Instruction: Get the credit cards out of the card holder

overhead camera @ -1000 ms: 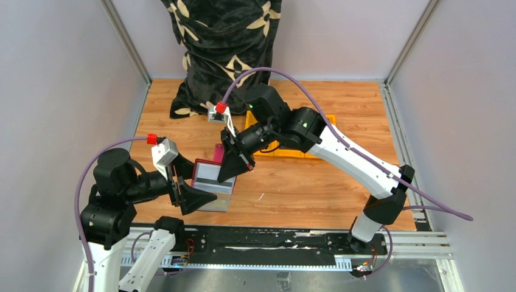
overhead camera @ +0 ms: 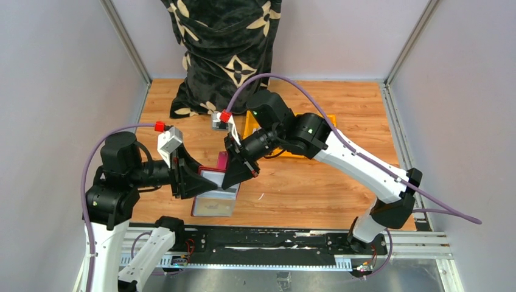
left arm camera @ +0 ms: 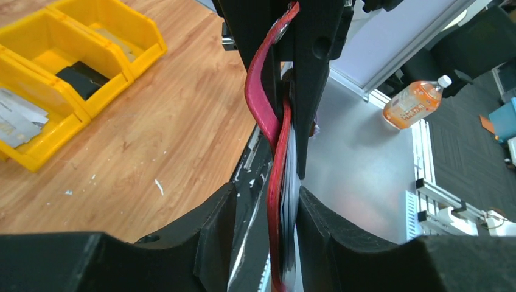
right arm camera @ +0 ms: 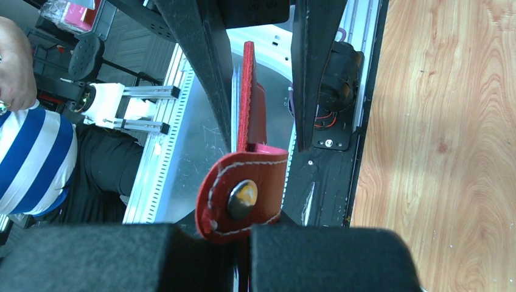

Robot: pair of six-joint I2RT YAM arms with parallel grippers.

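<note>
The red card holder point(overhead camera: 214, 205) hangs upright between the grippers, its clear sleeves spread in the top view. My right gripper point(overhead camera: 231, 177) is shut on it; in the left wrist view its black fingers clamp the red flap point(left arm camera: 261, 103). My left gripper point(overhead camera: 193, 182) is at the holder's left, part open, its fingertips either side of the sleeves, which rest near one finger point(left arm camera: 322, 243); whether they grip is unclear. In the right wrist view the holder's snap strap point(right arm camera: 242, 194) shows with the left gripper's fingers beyond.
Yellow bins point(left arm camera: 91, 36) with cards and a dark item stand at the back right of the table, under the right arm in the top view. A dark patterned cloth point(overhead camera: 222, 55) hangs at the back. The table's middle right is bare.
The holder and right gripper have shifted slightly right and toward the front. My left gripper has moved a little up in the top view and rightward against the holder.
</note>
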